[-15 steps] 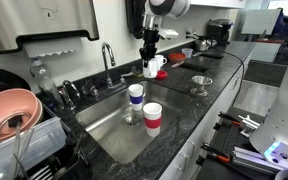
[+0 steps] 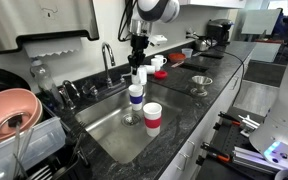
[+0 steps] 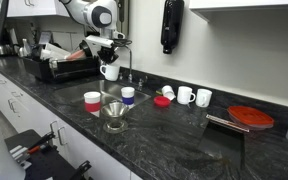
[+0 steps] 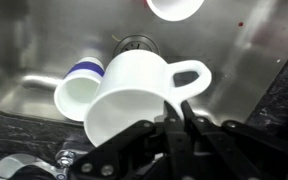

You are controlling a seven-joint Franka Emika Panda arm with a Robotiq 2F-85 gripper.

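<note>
A white mug (image 4: 124, 100) hangs in the air over the sink, my gripper shut on its handle side. In exterior view 2 the mug (image 3: 110, 72) shows below the gripper (image 3: 108, 56), above the sink's far part. Exterior view 1 has the gripper (image 2: 138, 60) and mug (image 2: 140, 76) past the faucet side of the sink. The exact contact of the fingers on the handle is partly hidden.
The metal sink (image 2: 110, 128) lies below. Standing there are a blue-banded cup (image 2: 136, 97) and a red-banded cup (image 2: 152, 120). A faucet (image 2: 108, 62) rises at the back. White mugs (image 3: 185, 95), a red bowl (image 3: 162, 101) and a metal cup (image 3: 114, 118) sit on the counter.
In exterior view 1 the arm has moved left, carrying the white mug from near the counter mugs toward the sink. The banded cups have stayed where they were.
</note>
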